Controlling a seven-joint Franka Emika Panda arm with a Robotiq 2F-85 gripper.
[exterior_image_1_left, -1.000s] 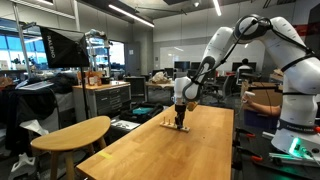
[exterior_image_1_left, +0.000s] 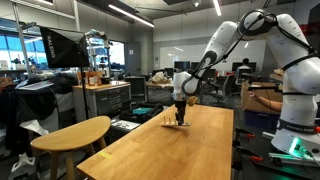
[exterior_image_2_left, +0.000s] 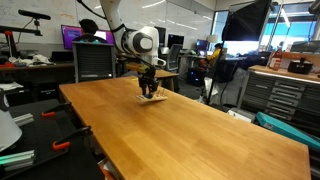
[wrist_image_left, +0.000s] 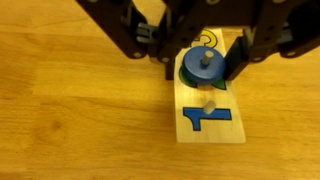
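Note:
A light wooden number board (wrist_image_left: 224, 122) is lifted off the table, with a blue "1" at its near end and part of a yellow figure farther up. A bare peg (wrist_image_left: 208, 107) stands by the "1". Between the fingers of my gripper is a blue round disc (wrist_image_left: 204, 70), with a peg-like tip showing at its centre; the gripper is shut on it. Some green (wrist_image_left: 218, 86) shows below the disc. Whether the disc is clear of the board cannot be told. In exterior view 1 my gripper (exterior_image_1_left: 180, 117) is low over the board (exterior_image_1_left: 174, 125).
Wide bare wooden table (exterior_image_2_left: 200, 130) surrounds the board. A person in a white shirt (exterior_image_2_left: 143, 43) is far behind it, by the desks. A round side table (exterior_image_1_left: 70, 133) stands apart at the left.
My gripper appears slightly higher than about a second ago. The person has barely moved.

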